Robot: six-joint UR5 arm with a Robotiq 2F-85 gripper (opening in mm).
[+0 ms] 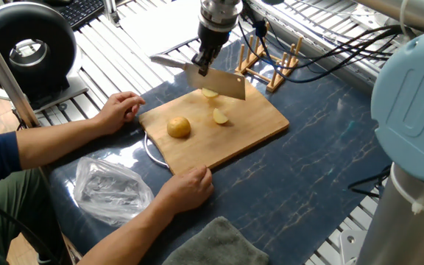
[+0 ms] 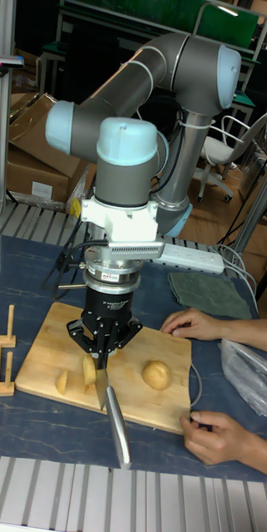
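Observation:
My gripper point(image 1: 204, 66) is shut on a cleaver, holding it near where the handle meets the blade. The broad metal blade point(image 1: 223, 82) hangs over the far side of a wooden cutting board point(image 1: 238, 136); its pale handle point(image 2: 118, 427) sticks out past the board's edge. One cut potato piece point(image 1: 210, 93) is right by the blade's lower edge, partly hidden by it; whether they touch I cannot tell. Another potato piece point(image 1: 220, 116) lies apart on the board. The larger rounded potato point(image 2: 156, 374) rests nearer the person, clear of the blade.
A person's hand point(image 1: 190, 188) touches the board's near corner, and the other hand point(image 1: 120, 112) is beside the board. Around it are a wooden rack point(image 1: 274, 73), a clear plastic bag point(image 1: 111, 193) and a grey cloth point(image 1: 218, 246). Dark tabletop right of the board is free.

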